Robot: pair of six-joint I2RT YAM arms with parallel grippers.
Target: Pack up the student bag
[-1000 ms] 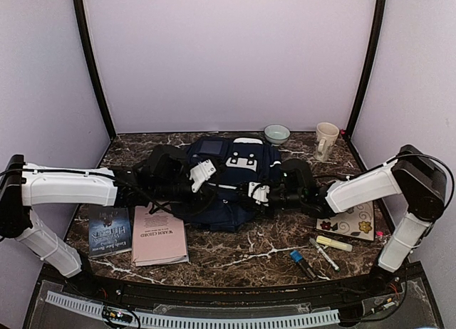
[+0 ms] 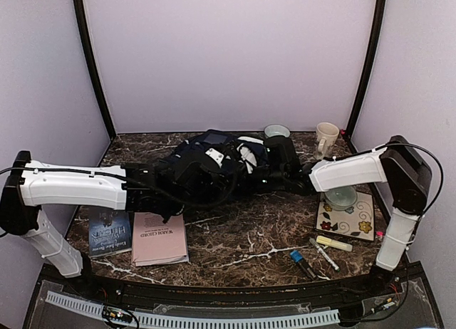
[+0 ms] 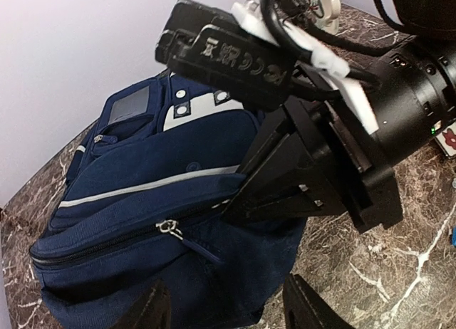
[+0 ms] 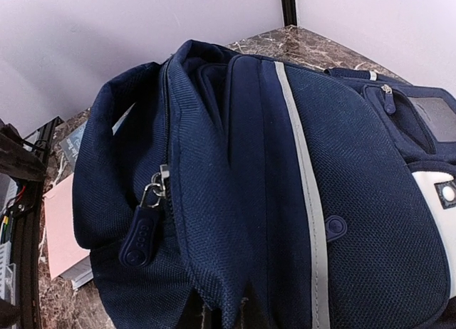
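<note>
The navy bag (image 3: 157, 151) lies on its back on the marbled table, largely covered by both arms in the top view. The opening edge of the bag (image 4: 206, 186) is pinched by my right gripper, which is shut on it beside the zipper and its pull (image 4: 142, 229). My left gripper is open in front of the bag, with navy fabric visible beyond its spread fingers and nothing held. Nearer the front left are a blue book (image 2: 110, 233) and a pink book (image 2: 160, 240), side by side.
At the right front lie a blue-capped marker (image 2: 303, 263), a yellow highlighter (image 2: 334, 243) and a white pen (image 2: 324, 255). A bowl (image 2: 340, 196) sits on a flowered board (image 2: 363, 215). Behind stand a mug (image 2: 327, 137) and another bowl (image 2: 276, 130). The front middle is bare.
My right gripper has moved back and left, and the bag's near edge has come up with it. The left arm has shifted right, covering more of the bag. Books and pens are unmoved.
</note>
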